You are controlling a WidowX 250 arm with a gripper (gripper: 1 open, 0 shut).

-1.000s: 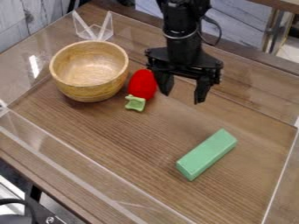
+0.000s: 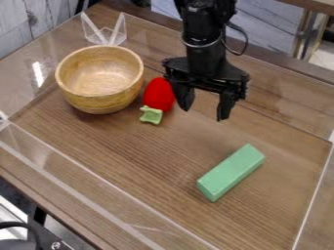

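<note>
My black gripper (image 2: 204, 96) hangs at the upper middle over the wooden table (image 2: 111, 171), its fingers open and nothing seen between them. Just left of it lies a red object (image 2: 158, 93), with a small light-green piece (image 2: 151, 115) below that. A tan bowl (image 2: 101, 75) sits on the left. A mint-green block (image 2: 231, 172) lies at the lower right.
A clear plastic item (image 2: 109, 29) lies at the back left. A dark object (image 2: 16, 237) shows in the bottom-left corner. The front middle and right of the table are largely bare. A ledge (image 2: 307, 8) runs at the top right.
My gripper has shifted very slightly. The objects on the table have not moved.
</note>
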